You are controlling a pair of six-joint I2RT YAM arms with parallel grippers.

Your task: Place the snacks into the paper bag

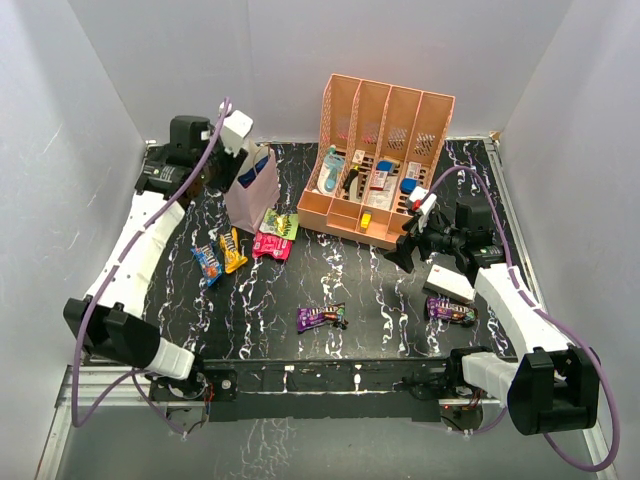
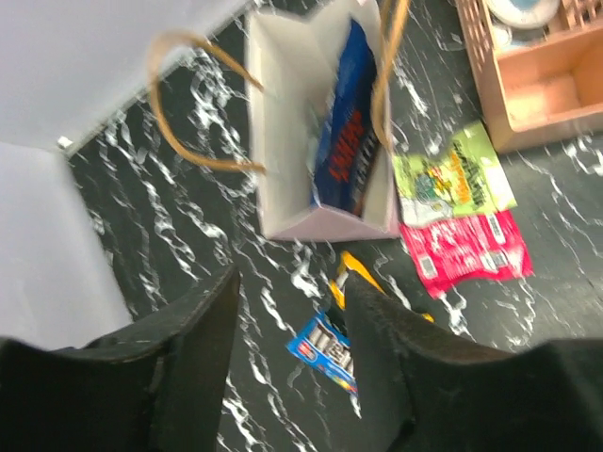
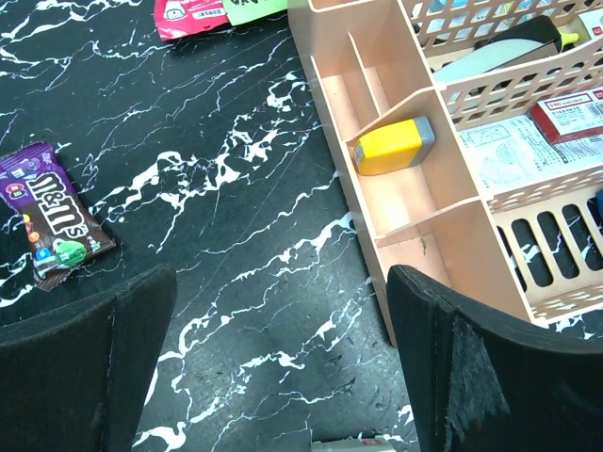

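Note:
My left gripper hangs high above the pink paper bag [image 1: 250, 200], its fingers apart with nothing seen between. The bag holds a dark blue packet [image 2: 344, 122]. Below it lie a green packet [image 2: 452, 179], a red one [image 2: 466, 250], a yellow one [image 1: 232, 251] and a blue one [image 1: 208, 265]. A purple packet [image 1: 318, 318] lies at front centre, another [image 1: 450, 310] at the right. My right gripper stands open beside the organiser, over bare table.
The pink organiser [image 1: 340, 215] fills the back right, holding small items. A white box [image 1: 448, 283] lies beside my right arm. The middle of the table is clear; walls bound the back and sides.

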